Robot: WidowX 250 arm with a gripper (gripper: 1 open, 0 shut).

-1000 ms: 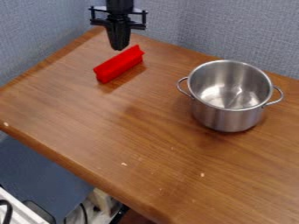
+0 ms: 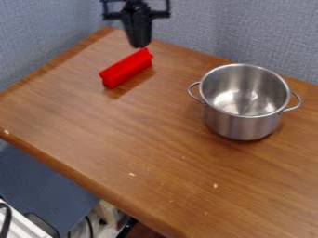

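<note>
A red oblong block (image 2: 125,68) lies at an angle on the wooden table (image 2: 125,158), left of centre toward the back. My gripper (image 2: 137,33) is above and behind it at the top of the view, blurred and partly out of frame, apart from the block. It looks shut, with nothing visible held.
A steel pot (image 2: 243,116) with two handles stands on the right of the table. The front and left of the table are clear. Grey padded walls border the back, and cables show beyond the front left edge.
My gripper was slightly lower by the red block about a second ago and is now raised a little. The block lies where it was, and the pot has not moved.
</note>
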